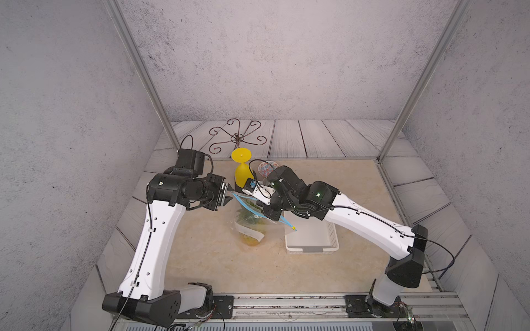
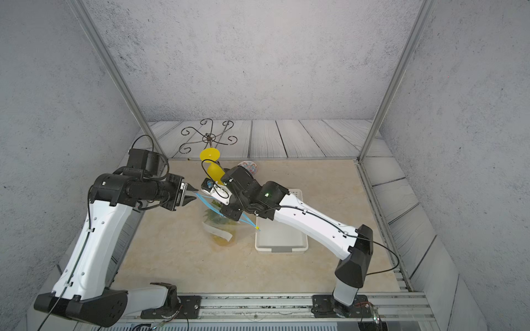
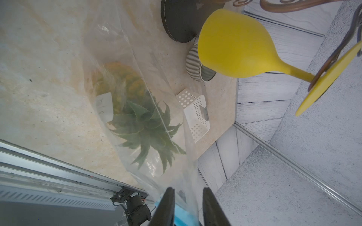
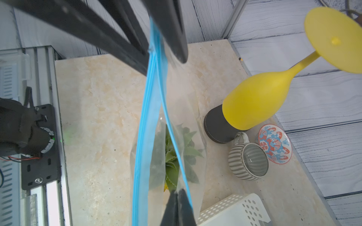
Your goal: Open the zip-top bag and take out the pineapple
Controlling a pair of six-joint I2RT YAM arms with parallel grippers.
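Observation:
The clear zip top bag (image 1: 248,236) stands mid-table, its blue zip strip (image 4: 140,162) uppermost. Inside is the pineapple (image 3: 140,116), leaves toward the mouth; a white label covers part of it. In the right wrist view the two blue edges spread apart, leaving a gap over the leaves (image 4: 172,165). My left gripper is parted around the zip's left end, fingers apart with the strip between them. My right gripper is over the mouth, fingertips close together by one blue edge; whether they pinch it is unclear. A yellow tip (image 1: 293,227) marks the strip's right end.
Behind the bag rise a yellow goblet-shaped object (image 4: 260,98), a ribbed mug (image 4: 247,156) and a patterned bowl (image 4: 274,143). A white basket (image 1: 312,237) sits right of the bag. The front left table is clear.

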